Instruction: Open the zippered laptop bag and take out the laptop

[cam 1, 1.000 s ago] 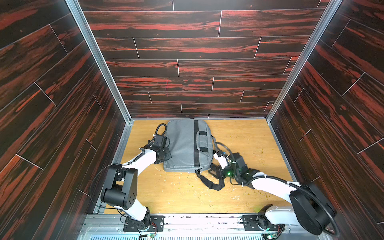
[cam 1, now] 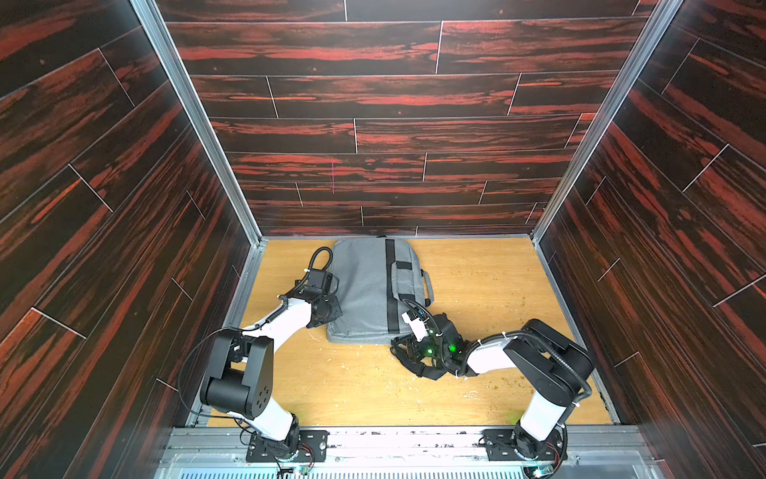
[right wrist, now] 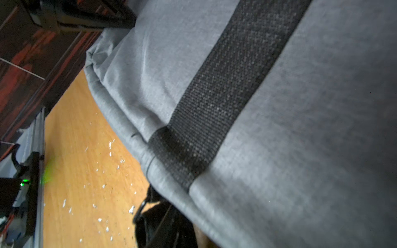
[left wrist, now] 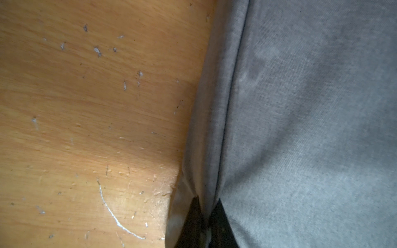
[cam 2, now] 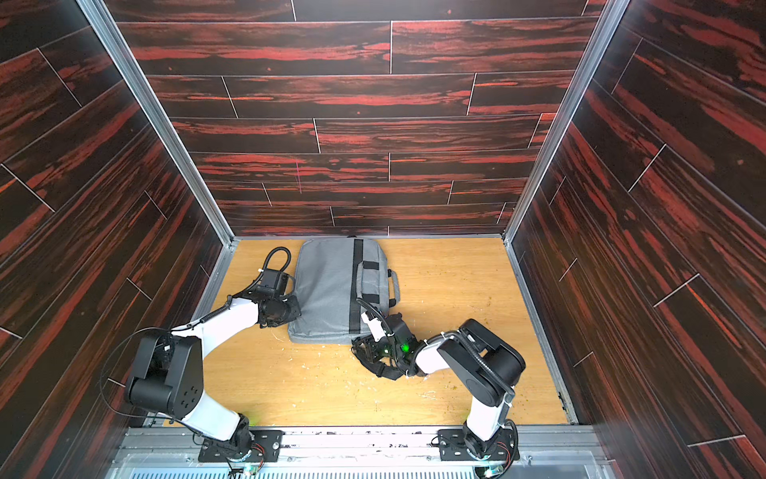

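The grey laptop bag (cam 1: 359,287) lies on the table with its dark strap band (right wrist: 231,78) and handle (cam 1: 407,279) toward the right. At its left edge, my left gripper is shut on the bag's fabric, pinching a fold beside a seam. My right gripper (cam 1: 408,345) is at the front edge near the band, beside the black shoulder strap (cam 1: 427,370). In the right wrist view dark finger parts (right wrist: 165,227) show low by the bag's edge; how far apart its fingers stand is hidden there. No laptop shows, and the zipper cannot be made out.
Bare wooden table (cam 1: 494,279) lies to the right of the bag and in front of it (cam 1: 351,391). The back wall (cam 1: 391,191) stands close behind the bag. The shoulder strap lies partly under my right arm.
My right gripper has moved left along the front of the bag, from the front right corner to the band's lower end. The left arm and the bag look unmoved.
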